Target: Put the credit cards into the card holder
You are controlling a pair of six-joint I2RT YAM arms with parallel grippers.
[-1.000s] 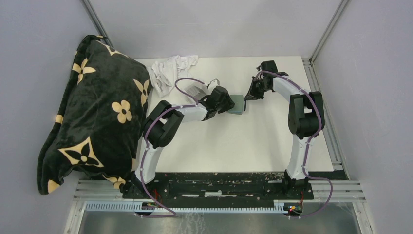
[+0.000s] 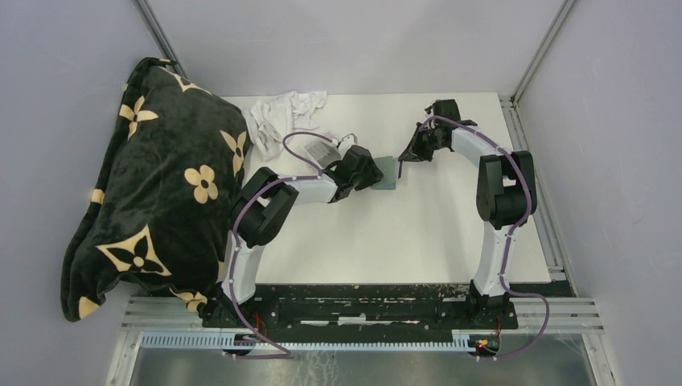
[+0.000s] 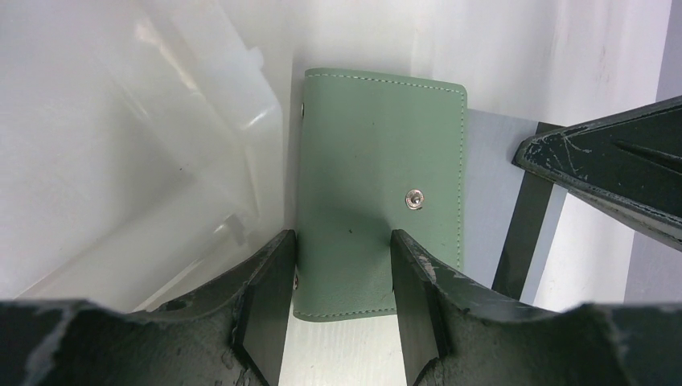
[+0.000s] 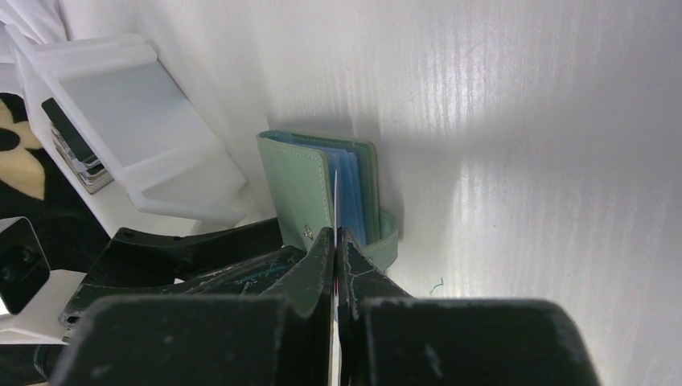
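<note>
The green card holder (image 3: 362, 129) lies on the table, its open side showing blue sleeves (image 4: 350, 193). My left gripper is part open over the holder's near part, fingertips at its left side and on its top. My right gripper is shut on a grey credit card (image 3: 490, 177) with a black stripe, held edge-on at the holder's open side; how far it reaches inside is hidden.
A translucent plastic box (image 4: 137, 112) with cards inside stands left of the holder. A white cloth (image 2: 285, 112) lies at the back left, a dark patterned fabric (image 2: 161, 193) at far left. The front table is clear.
The holder, my left gripper and the card in my right gripper have shifted slightly leftward in the top view.
</note>
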